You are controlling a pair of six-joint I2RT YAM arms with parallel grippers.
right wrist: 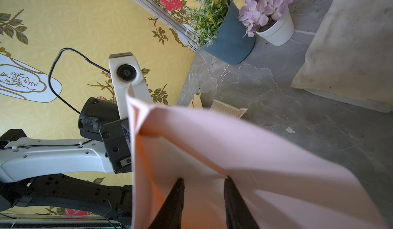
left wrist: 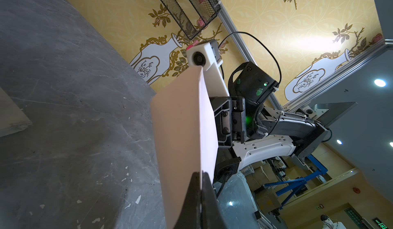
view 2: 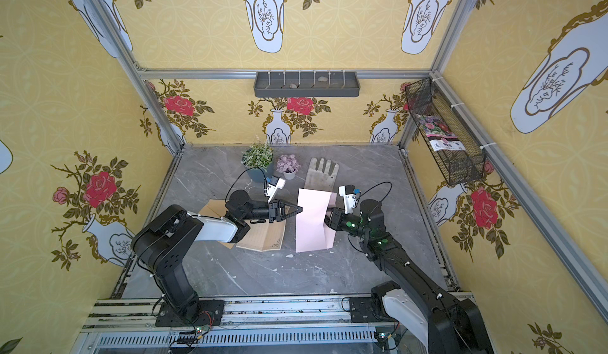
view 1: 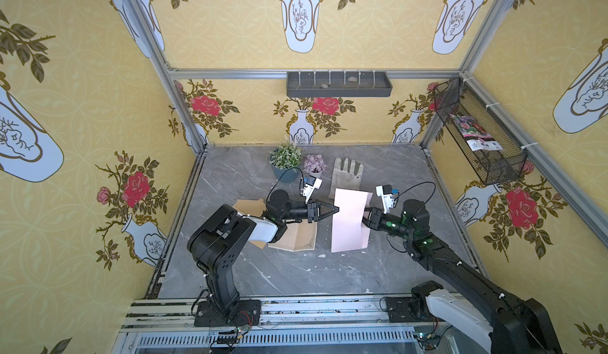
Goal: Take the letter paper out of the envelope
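A pale pink envelope (view 1: 349, 221) stands upright above the table between my two arms. My left gripper is shut on one edge of it. From the other side my right gripper reaches into the envelope's spread mouth, its two fingers apart with a gap between them. In the right wrist view a paler surface (right wrist: 180, 153) shows inside the pink folds; I cannot tell whether it is the letter paper or the envelope's inner wall. No separate sheet is clearly visible.
Behind the envelope are a grey glove-like object (view 1: 346, 173), a plant in a blue pot (view 1: 285, 161) and a purple-flowered pot (view 1: 314, 164). A tan open box (view 1: 297, 237) lies under my left arm. Bare table lies at the front, scattered with small white scraps.
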